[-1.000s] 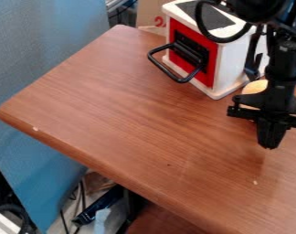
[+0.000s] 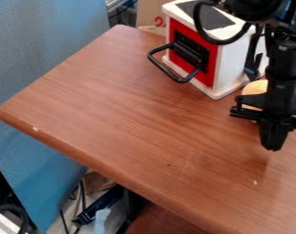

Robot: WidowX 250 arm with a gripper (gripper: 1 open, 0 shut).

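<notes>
My black gripper [image 2: 271, 137] hangs at the right above the wooden tabletop [image 2: 114, 119], its fingertips pointing down; whether it is open or shut is hard to tell from this angle. Behind it to the left stands a white and red box appliance [image 2: 220, 64] with a black handle bar sticking out toward the front left. A round pale yellow object [image 2: 253, 87] sits behind the gripper, partly hidden by it.
A cardboard box [image 2: 151, 13] is behind the table. The left and middle of the tabletop are clear. Beyond the left edge are a blue surface [image 2: 41, 64] and cables below.
The gripper has shifted very slightly to the right and down; nothing else has visibly changed.
</notes>
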